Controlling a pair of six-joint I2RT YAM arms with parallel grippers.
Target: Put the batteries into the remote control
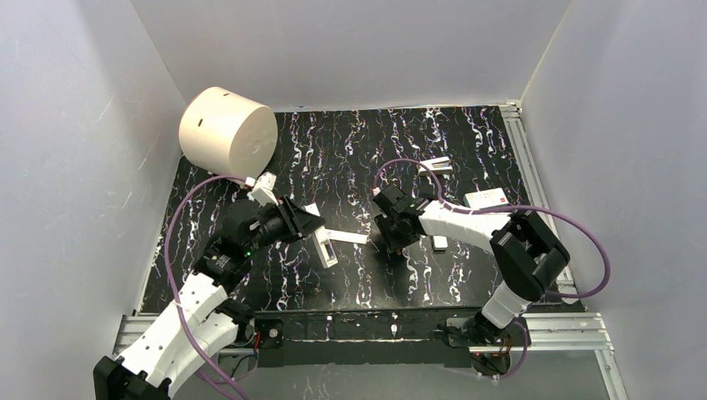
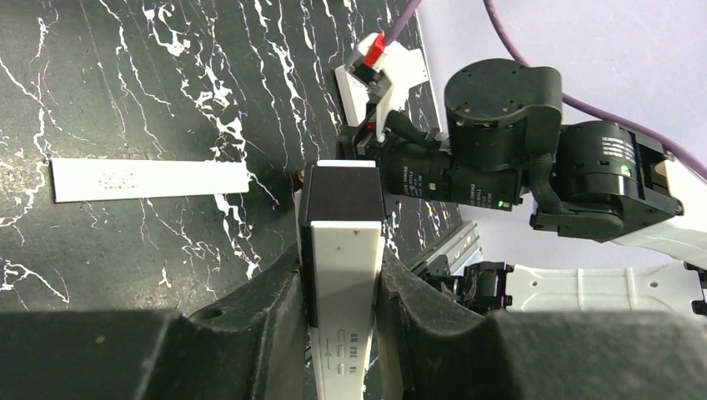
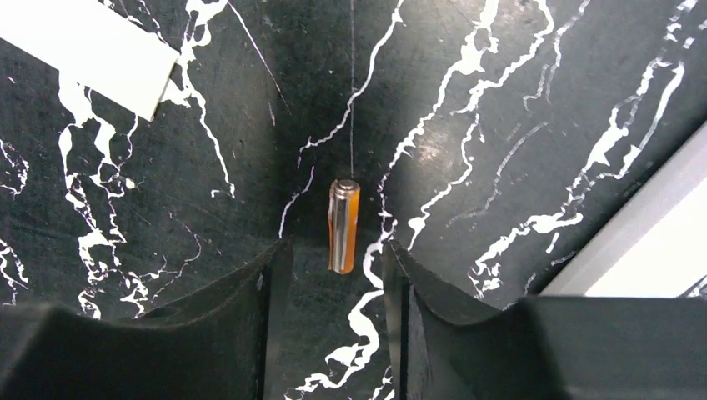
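Observation:
My left gripper [image 1: 310, 220] is shut on the white remote control [image 2: 342, 308], held above the table; the top view shows its open battery compartment. A flat white strip, likely the cover [image 2: 150, 177], lies on the table beside it. A single silver-and-orange battery [image 3: 343, 225] lies on the marble table. My right gripper points down over it, part open, with the battery just beyond and between the line of its fingertips, not held. In the top view the right gripper hides the battery.
At the back right lie a pale item [image 1: 434, 166] and a white box [image 1: 486, 198]; another white object [image 1: 438, 243] lies right of the right gripper. A large cream cylinder [image 1: 225, 133] fills the back left. The middle back of the table [image 1: 350, 137] is clear.

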